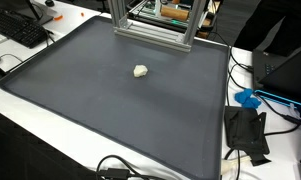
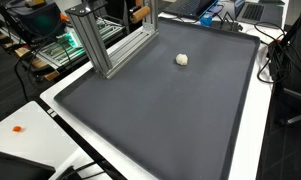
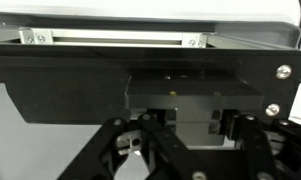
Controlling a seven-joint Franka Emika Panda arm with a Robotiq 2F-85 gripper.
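Observation:
In the wrist view my gripper reaches up from the lower edge, its dark fingers close to a black panel (image 3: 65, 88) with screws at its right end. A dark grey block (image 3: 195, 90) stands out in front of that panel, right before the fingertips. Whether the fingers touch or enclose this block I cannot tell. A small cream-white lump (image 1: 140, 71) lies alone on the dark grey mat (image 1: 110, 105); exterior view 2 shows the same lump (image 2: 181, 59). Neither exterior view shows the gripper.
A metal frame (image 1: 155, 38) stands at the mat's back edge in exterior view 1. Beyond the mat are a keyboard (image 1: 20, 28), a blue item (image 1: 247, 98), a black item (image 1: 246, 132) and cables. Most of the mat is bare.

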